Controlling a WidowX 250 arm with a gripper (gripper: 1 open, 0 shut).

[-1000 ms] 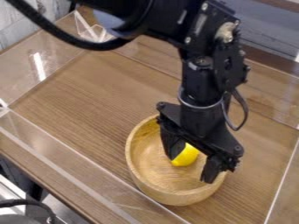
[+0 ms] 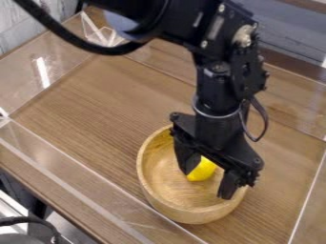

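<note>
My black gripper (image 2: 213, 151) reaches down from the top into a tan oval bowl (image 2: 178, 198) at the lower middle. Its fingers stand apart, open, one on each side of a yellow object (image 2: 201, 170) lying in the bowl. Part of the yellow object is hidden behind the gripper, so I cannot tell whether they touch.
A wooden tabletop (image 2: 83, 119) surrounds the bowl, with free room at the left and back. Clear edging runs along the left and front. A black cable crosses the top left, and another lies at the bottom left.
</note>
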